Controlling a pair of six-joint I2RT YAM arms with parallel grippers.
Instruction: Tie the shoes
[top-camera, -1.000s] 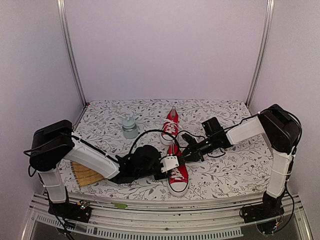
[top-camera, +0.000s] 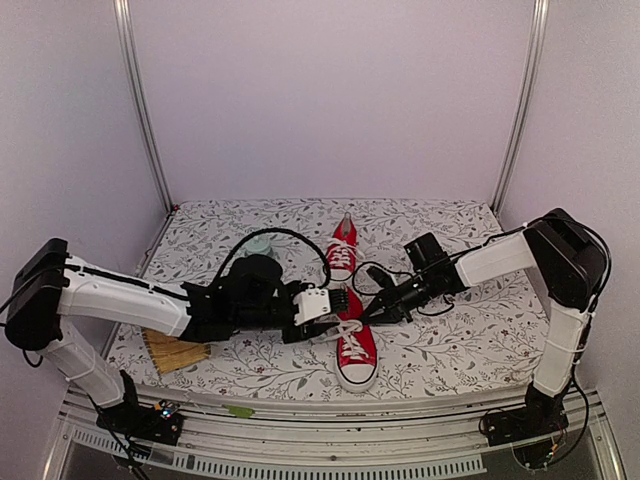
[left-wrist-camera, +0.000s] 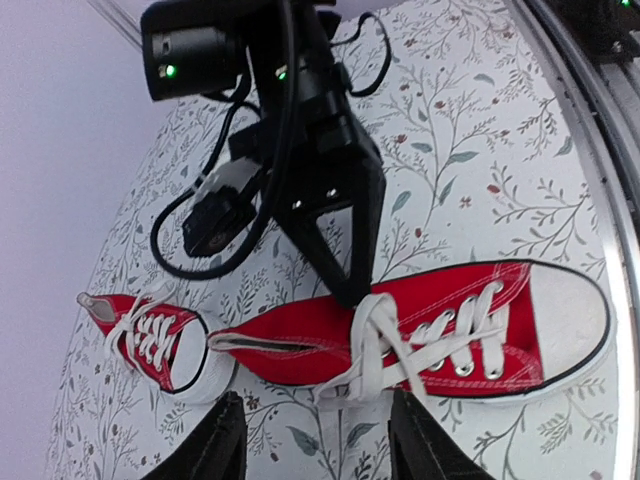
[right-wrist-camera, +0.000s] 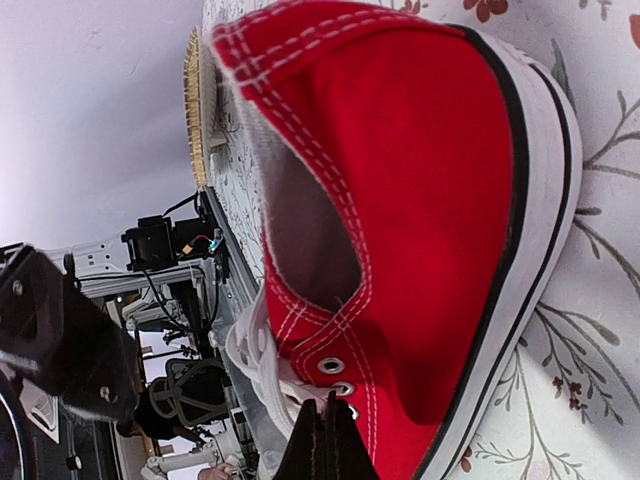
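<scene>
The near red shoe (top-camera: 357, 370) points its white toe toward the front edge. White laces (left-wrist-camera: 372, 335) rise over its middle in a loop, and loose strands hang off its side. My right gripper is shut, its tips touching the loop; whether any lace is pinched between them I cannot tell. My left gripper stands open beside that shoe, fingers well apart, with white lace showing between their tips. A second red shoe (top-camera: 341, 250) lies farther back, its laces (left-wrist-camera: 150, 335) across its front.
A woven brown mat (top-camera: 172, 350) lies at the left front, partly under the left arm. Behind that arm a pale jar (top-camera: 257, 246) is mostly hidden. A small green piece (top-camera: 240, 411) sits at the front edge. Free surface lies at right front.
My left gripper has lifted and drawn back leftward from the near shoe, its arm now covering much of the jar. A white lace loop shows between the grippers. The right arm stays put.
</scene>
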